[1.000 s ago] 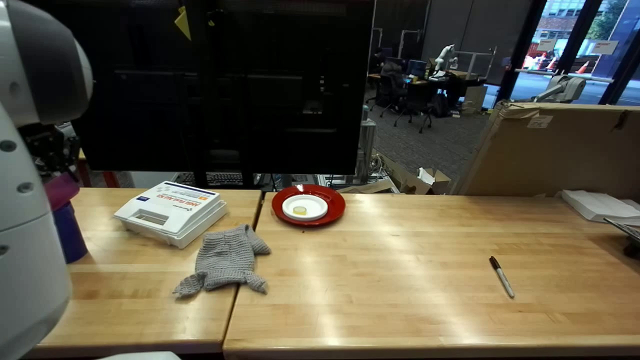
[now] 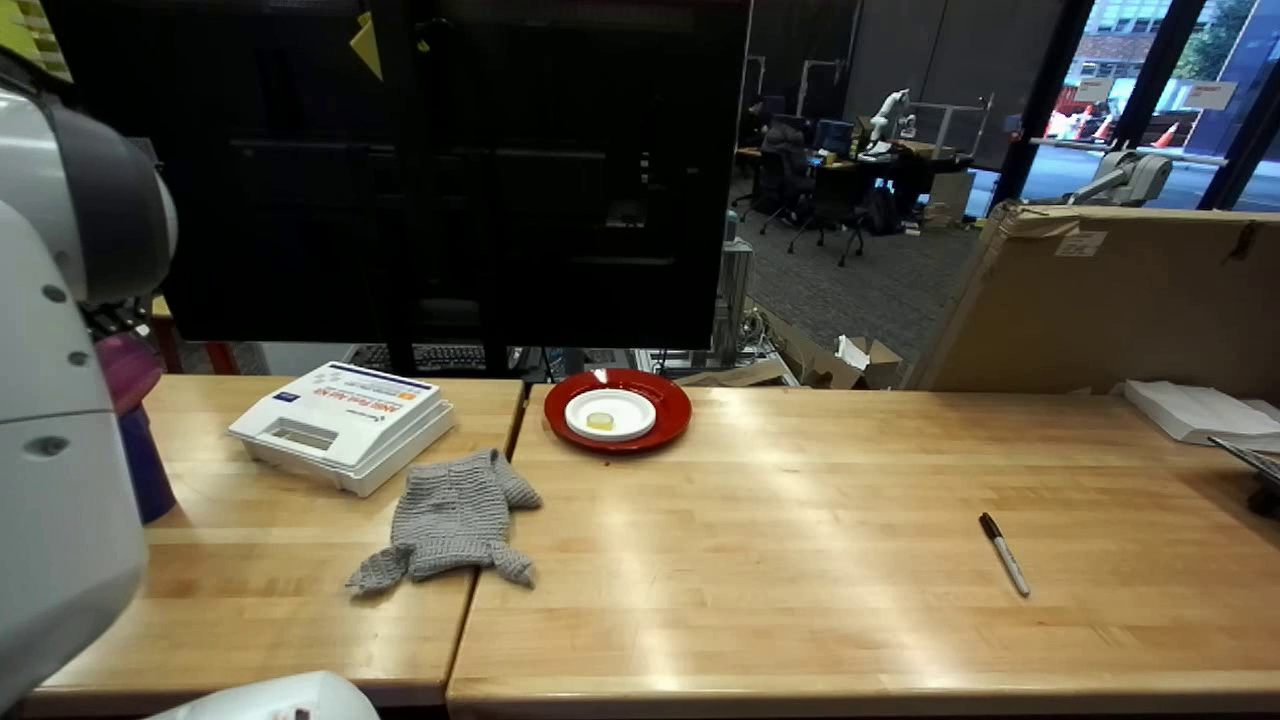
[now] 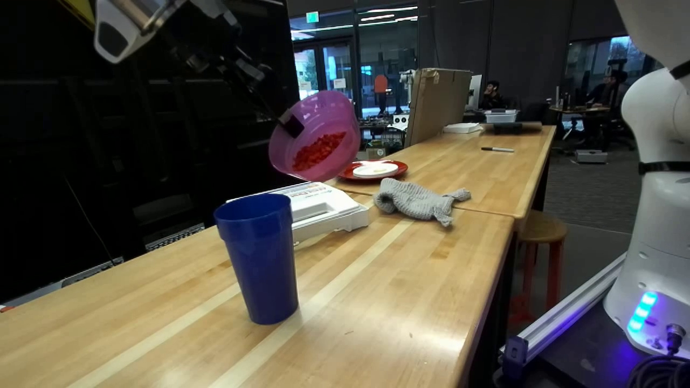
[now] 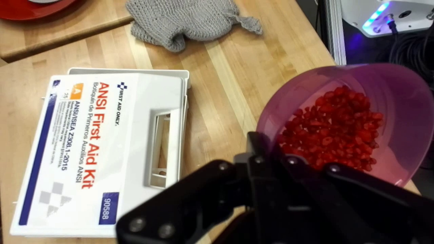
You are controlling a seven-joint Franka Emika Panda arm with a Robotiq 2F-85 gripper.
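Observation:
Small red pieces [image 3: 317, 152] lie inside a translucent pink bowl [image 3: 333, 106], which hangs tilted in the air. My gripper [image 3: 291, 123] is shut on the bowl's rim. In the wrist view the bowl [image 4: 400, 93] fills the right side, with the red pieces [image 4: 337, 126] gathered toward the gripper. A blue cup [image 3: 259, 258] stands upright on the table, lower than the bowl and nearer exterior view 2's camera. In exterior view 1, the arm partly covers the blue cup [image 2: 144, 468] and the pink bowl [image 2: 126, 366].
A white first aid kit [image 4: 101, 150] lies behind the cup, near a grey knitted cloth [image 2: 450, 522]. Beyond are a red plate [image 2: 672, 420] carrying a white plate [image 2: 642, 414], and a marker [image 2: 1005, 554]. The table's right half is mostly clear.
The arm has shifted in exterior view 1, and the bowl sits slightly higher and differently tilted above the cup. The cup, kit, cloth and plates have stayed put.

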